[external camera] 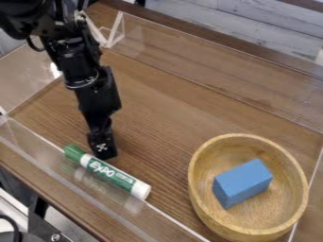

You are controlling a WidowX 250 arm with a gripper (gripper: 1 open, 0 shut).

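Observation:
The black robot arm hangs down from the upper left, its gripper (101, 142) low over the wooden table, just above and behind a white marker (116, 178) with a green cap and EXPO lettering. The marker lies diagonally near the front edge. The fingers are dark and small; nothing shows clearly held between them. At the lower right a round wooden bowl (211, 167) holds a blue block (243, 182).
The middle and back of the wooden tabletop (202, 85) are clear. Clear walls border the table at the back and left, and a clear rim runs along the front left.

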